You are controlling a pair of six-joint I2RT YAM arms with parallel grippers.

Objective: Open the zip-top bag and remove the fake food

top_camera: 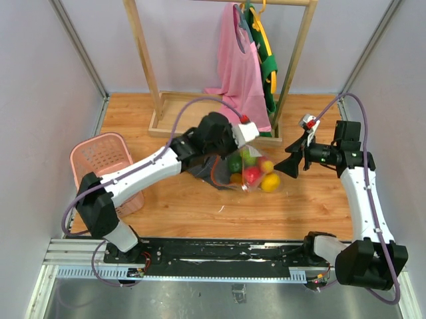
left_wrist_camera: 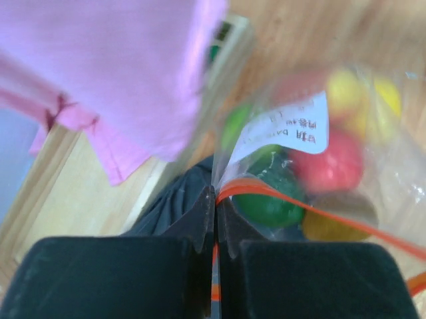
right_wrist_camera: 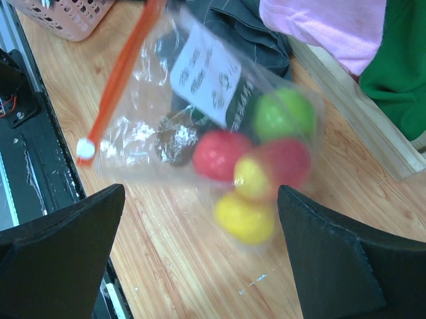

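The clear zip top bag (right_wrist_camera: 143,143) with an orange zip strip (right_wrist_camera: 123,73) hangs from my left gripper, which is shut on its orange edge. Inside are a red fruit (left_wrist_camera: 329,161), a dark green piece (left_wrist_camera: 269,199), a light green fruit (right_wrist_camera: 285,113), a yellow fruit (right_wrist_camera: 245,218) and a red-yellow one (right_wrist_camera: 276,166). A white label (right_wrist_camera: 206,73) shows on the bag's side. In the top view my right gripper (top_camera: 287,165) is just right of the bag, open. No part of the bag appears gripped by its wide-spread fingers (right_wrist_camera: 63,249).
A dark grey cloth (right_wrist_camera: 259,33) lies beneath and behind the bag. The pink basket (top_camera: 100,143) stands at left. A wooden rack (top_camera: 160,129) with a pink garment (top_camera: 233,73) and a green-yellow one is behind. Bare floor (top_camera: 200,212) spreads in front.
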